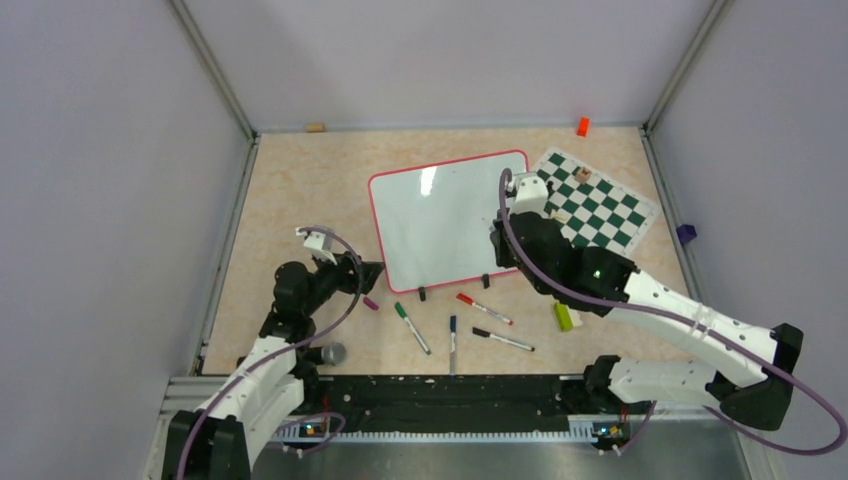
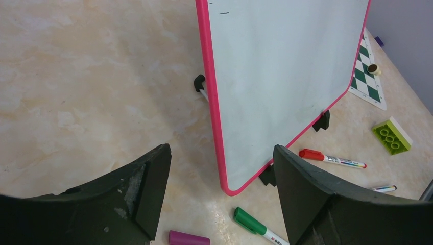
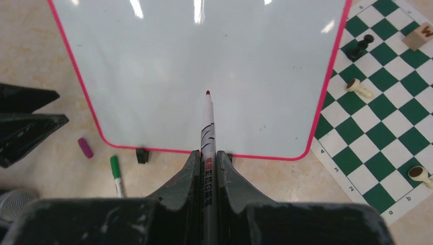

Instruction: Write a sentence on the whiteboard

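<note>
The white whiteboard (image 1: 430, 225), edged in pink, is propped up on black feet; its surface is blank but for a few short dark marks. My right gripper is shut on a white-barrelled marker (image 3: 208, 125) with a dark red tip pointing up in its wrist view. From above, the right gripper (image 1: 500, 242) hides the board's right side, and whether the tip touches it cannot be told. My left gripper stands by the lower left corner, its fingers apart and empty. Below lies a purple cap (image 2: 189, 238).
Green (image 1: 412, 328), blue (image 1: 452, 345), red (image 1: 484, 309) and black (image 1: 503, 339) markers lie in front of the board. A green-and-white chessboard (image 1: 620, 212) with pieces is at right, a yellow-green block (image 1: 563, 317) nearer. Left of the board the table is clear.
</note>
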